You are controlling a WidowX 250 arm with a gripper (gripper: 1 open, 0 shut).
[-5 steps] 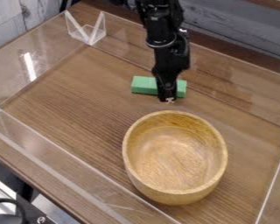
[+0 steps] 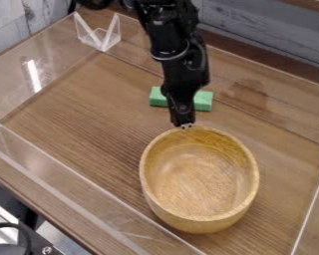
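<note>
My black gripper (image 2: 182, 118) hangs from the top of the view, just above the rim of a wooden-coloured oval bowl (image 2: 199, 189) in the lower middle. It looks shut, with nothing visible between its fingers. A green block (image 2: 202, 101) lies on the wooden table behind the gripper, partly hidden by it.
A clear plastic piece (image 2: 99, 30) stands at the upper left. The table (image 2: 69, 120) is clear to the left and right of the bowl. A black cable (image 2: 5, 229) shows at the lower left corner.
My gripper has moved toward the front and left, nearer the bowl, and now covers more of the middle of the view. The bowl and green block look unmoved.
</note>
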